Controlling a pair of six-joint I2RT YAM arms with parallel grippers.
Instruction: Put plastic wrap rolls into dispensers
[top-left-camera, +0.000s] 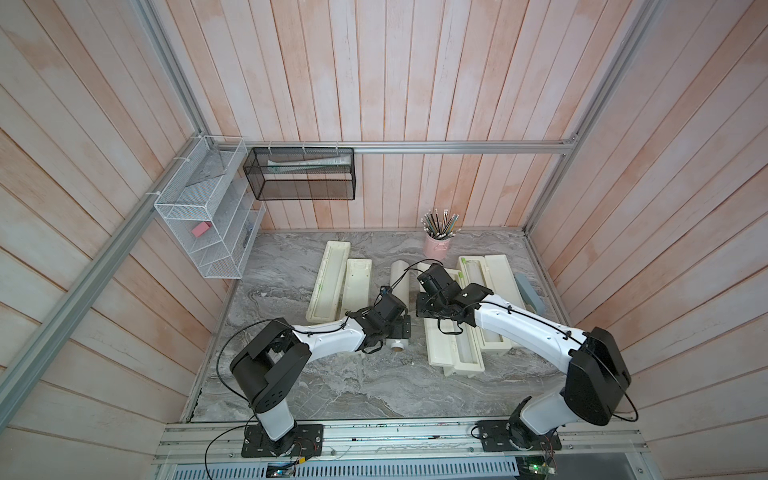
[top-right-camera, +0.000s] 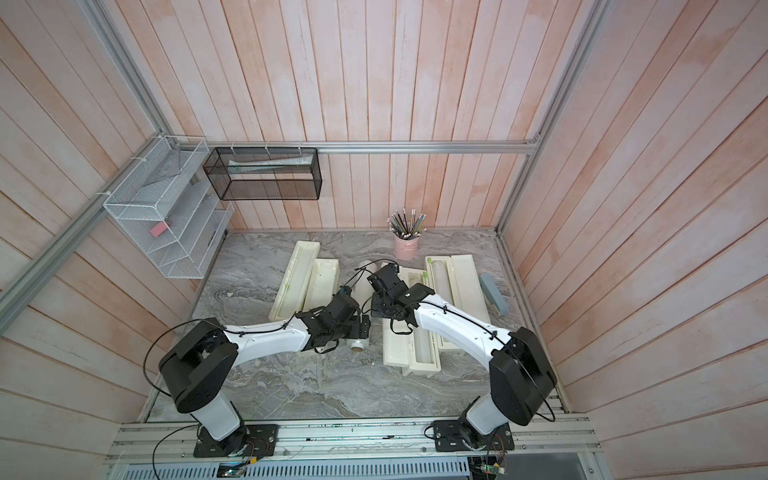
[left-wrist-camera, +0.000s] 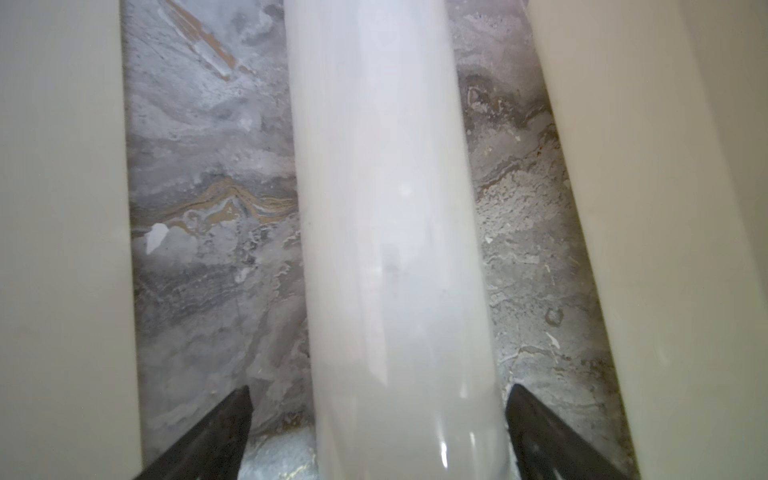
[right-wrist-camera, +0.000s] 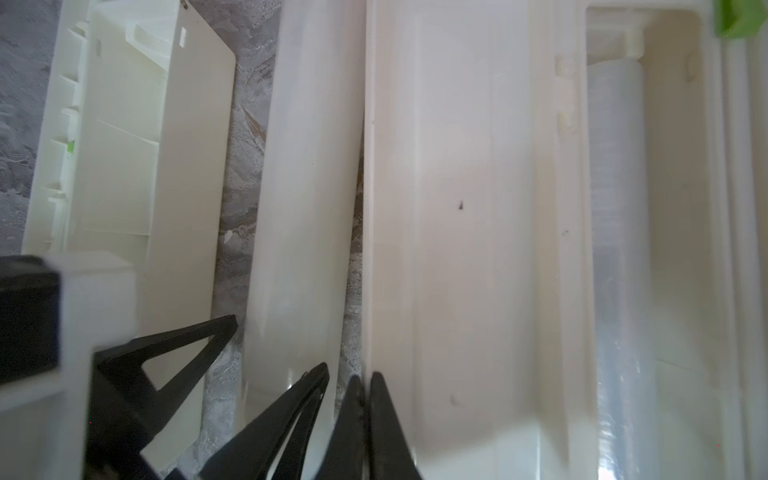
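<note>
A pale plastic wrap roll lies on the marble table between white dispenser boxes. In the left wrist view my left gripper stands open around the roll's near part, one finger each side. My right gripper is shut at the near wall of the open dispenser beside that roll, with no thicker thing between its fingers. A second roll lies inside the neighbouring dispenser tray to the right.
Two more dispenser boxes lie at the left. A pink cup of pens stands at the back, and a blue-grey object at the far right. Wire shelves hang on the walls. The table's front is mostly clear.
</note>
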